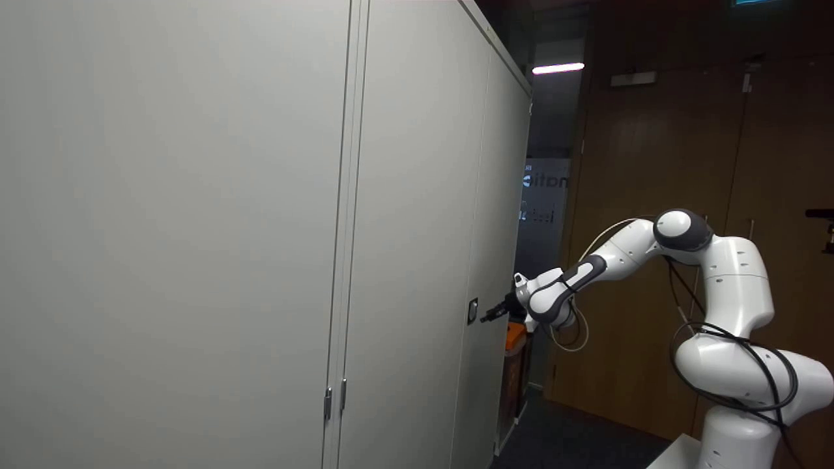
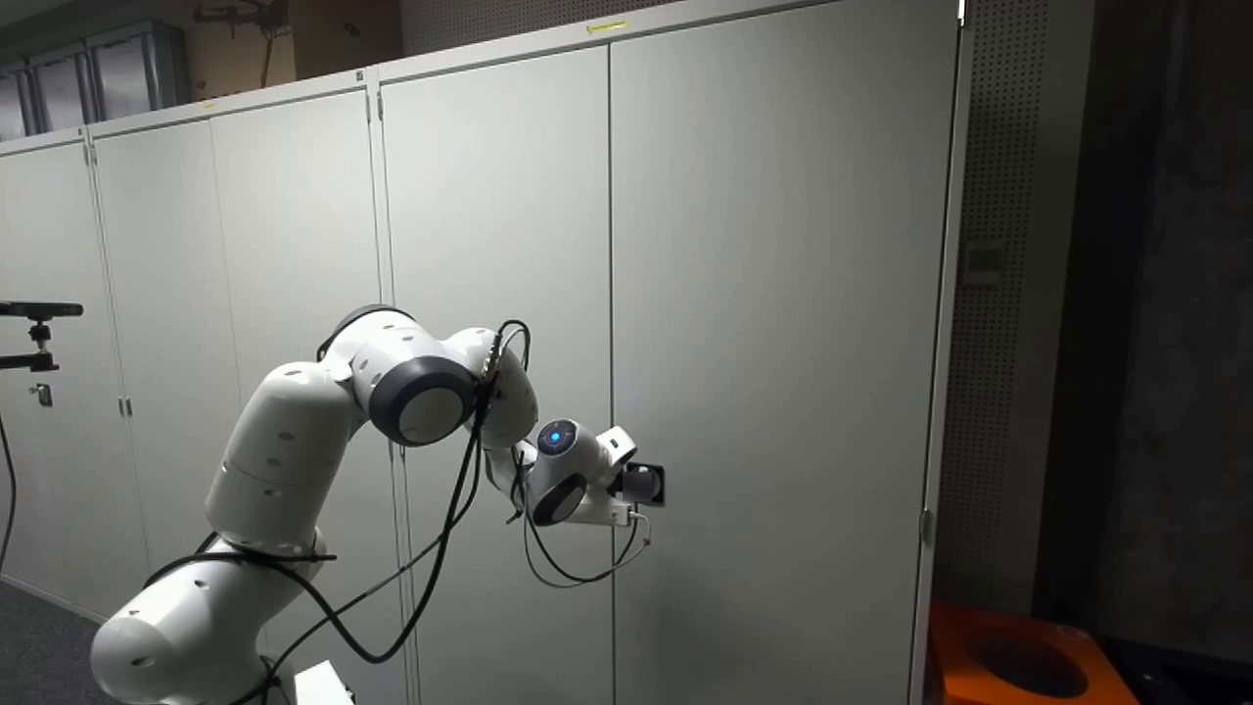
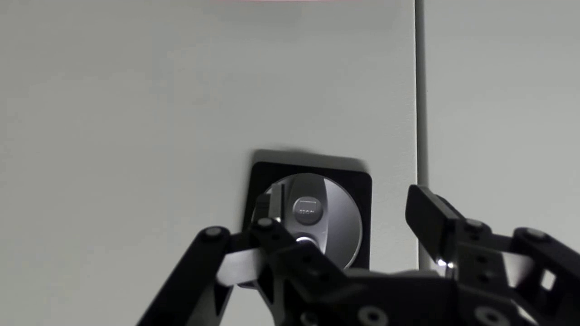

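Observation:
A round grey latch [image 3: 342, 217] in a black square plate [image 3: 365, 184] is set into the cabinet door [image 3: 163, 108]. My gripper is open in front of it, with clear space between the two fingers. The left finger [image 3: 277, 203] overlaps the latch's left part in the wrist view; the right finger [image 3: 427, 217] stands right of the plate, over the seam between the doors. From the side, the gripper [image 1: 486, 316] appears just short of the latch plate [image 1: 472, 310]. In the other exterior view the wrist partly hides the latch plate [image 2: 660, 486].
The tall grey cabinets [image 2: 775, 294] form a flat wall with their doors shut. An orange-topped bin [image 2: 957, 646] stands by the cabinet's right end. Loose cables [image 2: 440, 564] hang from the arm.

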